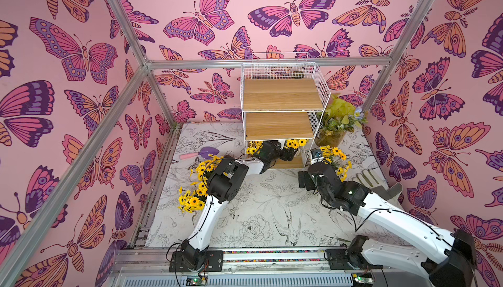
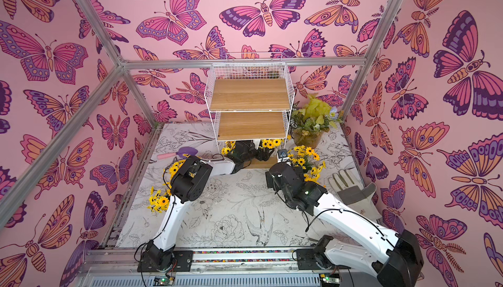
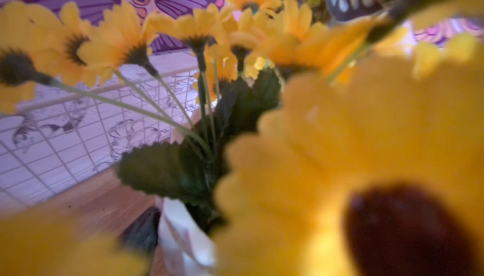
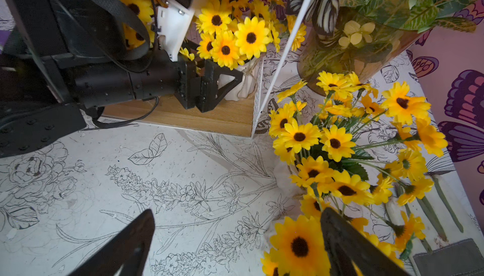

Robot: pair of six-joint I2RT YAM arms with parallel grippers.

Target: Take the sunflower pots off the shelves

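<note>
Sunflowers show left of my left gripper on the bottom shelf. To its right stands another sunflower pot, in a pale wrap partly hidden by the dark fingers. Blossoms fill the left wrist view, with a white wrapped pot behind; no fingers show there, so whether the gripper is open or shut is unclear. Over the table my right gripper has its fingers wide apart, beside a sunflower pot on the table. More sunflowers stand on the table at left.
The upper shelf and middle shelf are bare. A glass vase of greenery stands right of the white wire rack. A glove lies at right, a purple-headed tool at left. The table's front middle is clear.
</note>
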